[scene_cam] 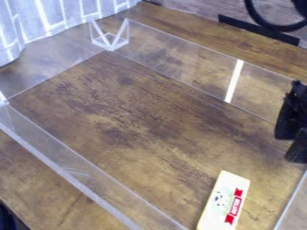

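My black gripper (288,121) is at the right edge of the view, partly cut off, above the wooden floor of the clear-walled enclosure; whether it is open or shut I cannot tell. A cream rectangular item (223,202) with a red label and a small printed figure lies flat near the bottom centre-right, below and left of the gripper.
Clear acrylic walls (60,171) ring the wooden work area, with a clear angular corner piece (110,36) at the back left. A white curtain (36,27) hangs at the upper left. The middle of the floor is clear.
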